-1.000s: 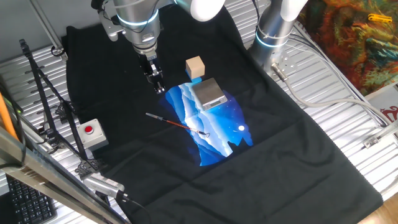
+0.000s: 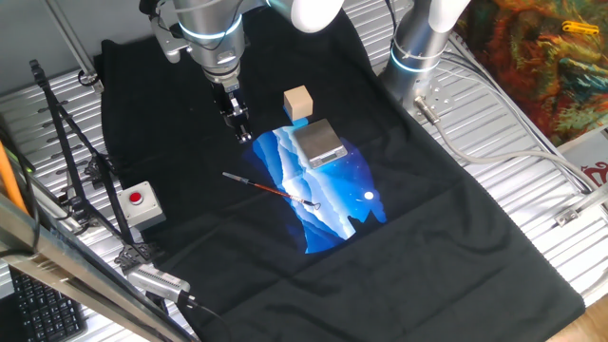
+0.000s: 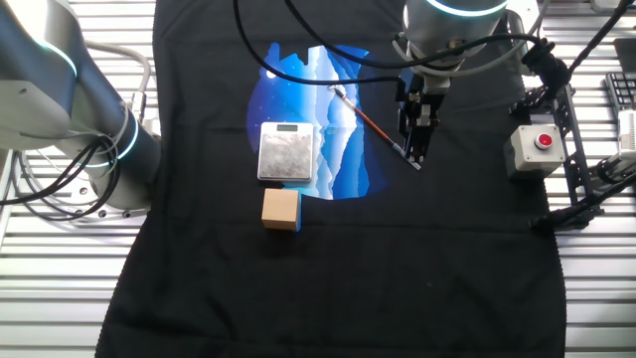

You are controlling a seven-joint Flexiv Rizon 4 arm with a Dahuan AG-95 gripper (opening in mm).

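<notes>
My gripper (image 2: pixel 243 136) points down over the black cloth, near the edge of a blue mountain picture (image 2: pixel 328 211). In the second exterior view the gripper (image 3: pixel 414 159) is right of the picture, close to one end of a thin stick with an orange-brown shaft (image 3: pixel 373 123). Its fingers look close together, but the gap is too small to judge. A silver scale (image 3: pixel 286 154) lies on the picture. Beside the scale stands a tan block (image 2: pixel 298 101) with a blue side. The stick (image 2: pixel 275 191) lies partly on the picture and partly on the cloth.
A box with a red button (image 2: pixel 142 204) and a black frame stand along one side. The arm's base (image 2: pixel 416 62) is at the opposite side. Dark cables (image 3: pixel 378 65) cross above the picture. Wide stretches of the black cloth (image 2: pixel 399 285) are bare.
</notes>
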